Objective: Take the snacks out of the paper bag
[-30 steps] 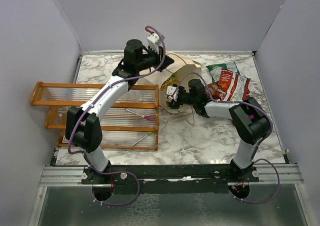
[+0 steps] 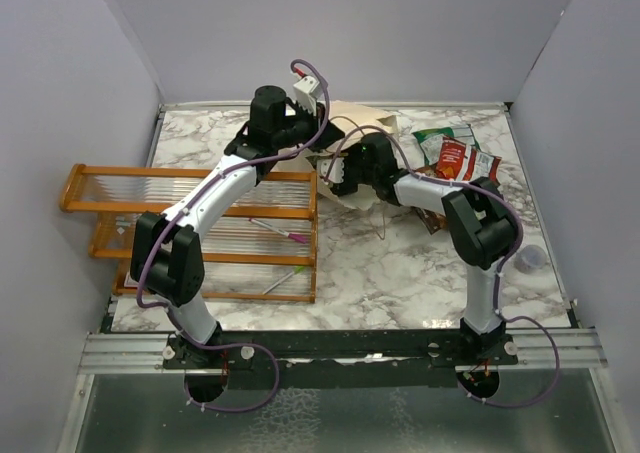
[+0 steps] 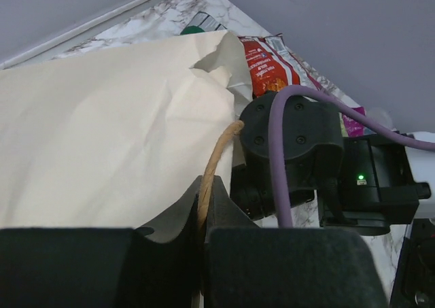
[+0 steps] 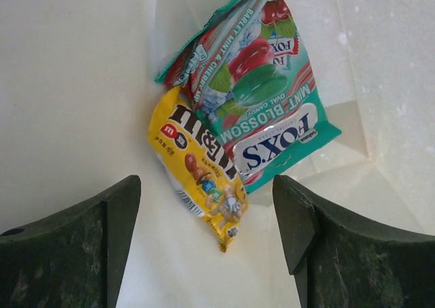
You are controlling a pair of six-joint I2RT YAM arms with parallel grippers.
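The white paper bag (image 3: pixel 115 124) lies behind the wooden rack, held upright by my left gripper, which is shut on its twisted rope handle (image 3: pixel 221 145). My right gripper is inside the bag, fingers apart around a yellow M&M packet (image 4: pixel 200 172), nothing seen gripped. Beyond that packet lies a green Fox's Mint Blossom bag (image 4: pixel 265 97), also inside. Out on the counter right of the bag are snack packets, including a red one (image 2: pixel 465 161) and a green one (image 2: pixel 436 143), partly under my right arm.
A wooden rack with clear shelves (image 2: pixel 190 203) fills the left front. A translucent cup (image 2: pixel 530 259) stands at the far right. The marble counter is bare at front centre. Walls enclose the back and both sides.
My right gripper has moved into the bag, shifting slightly left and back from a second ago. The left arm has shifted only slightly.
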